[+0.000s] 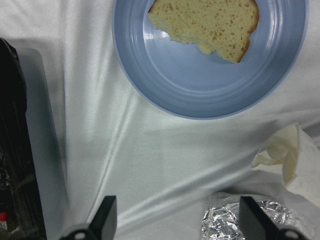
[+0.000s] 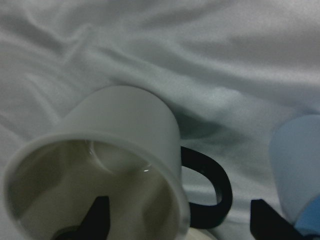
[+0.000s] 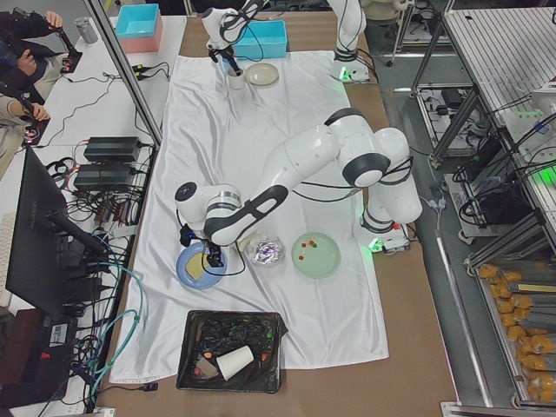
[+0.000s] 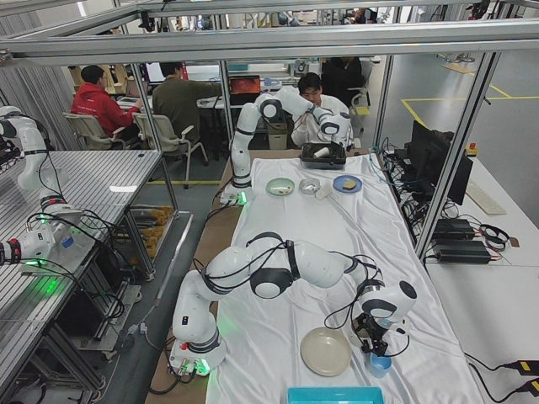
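Observation:
My left gripper is open above the cloth between the blue plate (image 1: 200, 85) with a piece of bread (image 1: 210, 20), a crumpled paper napkin (image 1: 295, 165) and crumpled foil (image 1: 220, 220). In the camera left view a white cup (image 3: 234, 361) lies on its side in the black bin (image 3: 200, 330). My right gripper is open over a white mug (image 2: 130, 115) with a black handle; a light blue cup (image 2: 295, 165) is beside it.
A green plate (image 3: 317, 265) with small red bits is right of the foil. A beige plate (image 4: 327, 352) and a blue bin (image 4: 334, 396) are by the right arm. The middle of the white cloth is clear.

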